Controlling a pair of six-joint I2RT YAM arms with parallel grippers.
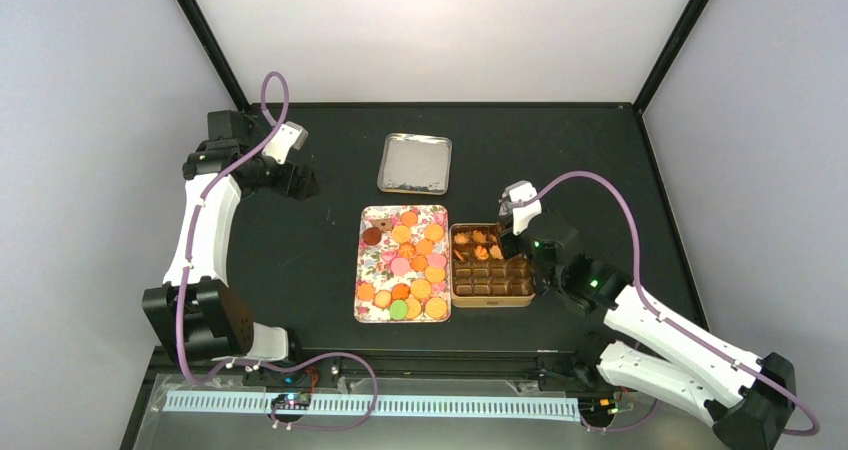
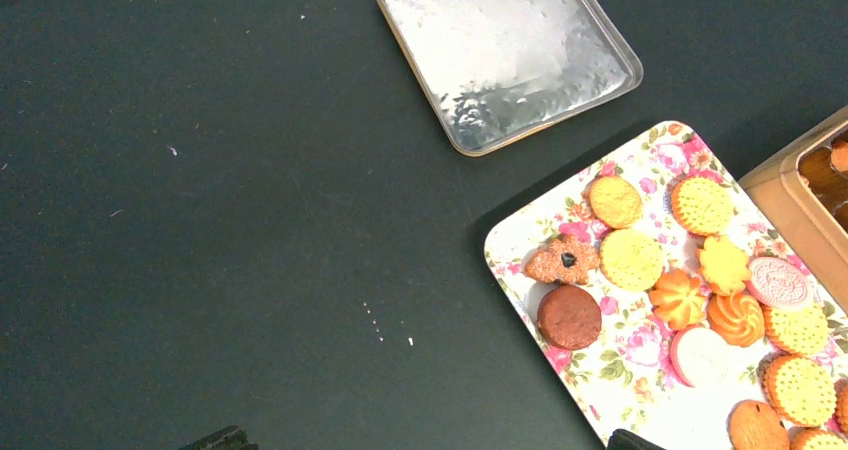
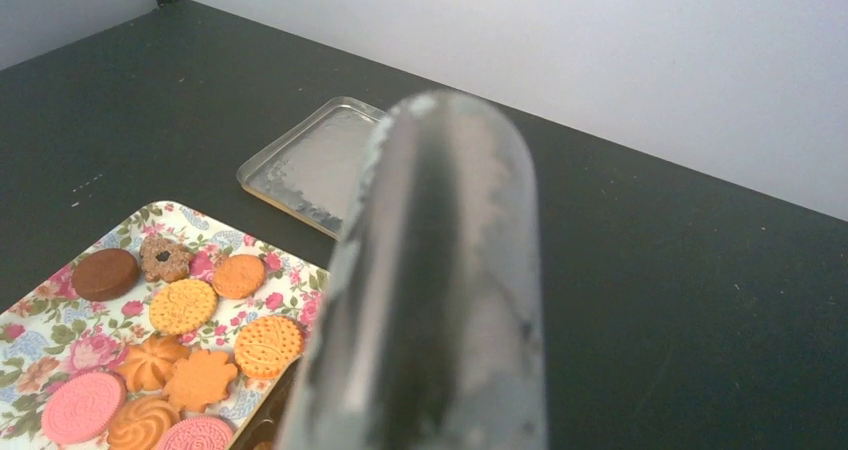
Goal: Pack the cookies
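Note:
The cookies (image 2: 632, 260) lie spread over a floral tray (image 1: 367, 288). Against the tray's right side stands a brown compartment tin (image 1: 488, 302), with several orange cookies (image 1: 480, 253) in its back compartments. My right gripper (image 1: 512, 244) hangs over the tin's right back part and hides some compartments. Its fingertips are not clear, and a blurred silvery rounded shape (image 3: 430, 280) fills the middle of the right wrist view; I cannot tell what it is. Well left of the tray, my left gripper is open and empty, its dark fingertips far apart at the bottom edge.
A silver lid-like tray (image 1: 415, 164) lies flat behind the floral tray. Black tabletop (image 1: 300, 260) is clear between the left arm and the trays, and also at the back right.

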